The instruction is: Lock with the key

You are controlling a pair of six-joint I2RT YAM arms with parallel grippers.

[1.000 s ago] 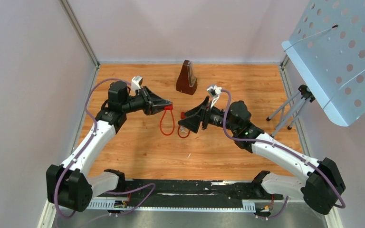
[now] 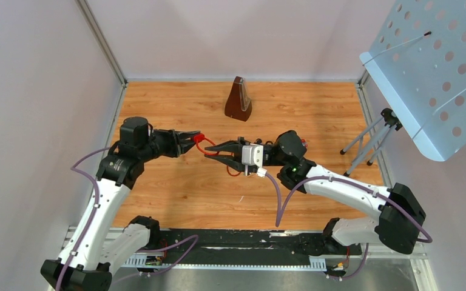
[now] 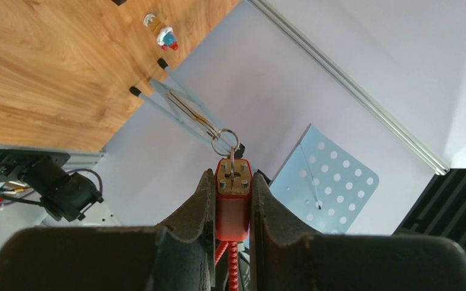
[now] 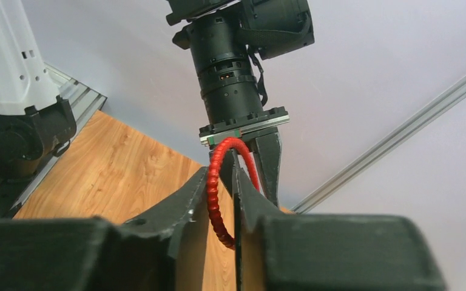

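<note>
A red lock body [image 3: 232, 218] with a brass face sits between the fingers of my left gripper, which is shut on it. At the brass face a metal key [image 3: 232, 161] stands out, carrying a ring [image 3: 224, 142] with another key [image 3: 188, 112] hanging from it. The lock's red cable loop [image 4: 214, 194] reaches between the fingers of my right gripper. These fingers are close together; whether they grip the loop is unclear. In the top view, my right gripper [image 2: 213, 151] faces the left gripper [image 2: 198, 138].
A second red loop [image 2: 233, 174] lies on the wooden table, mostly hidden under the right gripper. A brown metronome [image 2: 238, 102] stands at the back. To the right is a tripod [image 2: 364, 142]. The table's front middle is largely clear.
The left gripper has drawn back leftward with the lock and turned. The right gripper has turned and moved left to the loop, and its fingers have come together.
</note>
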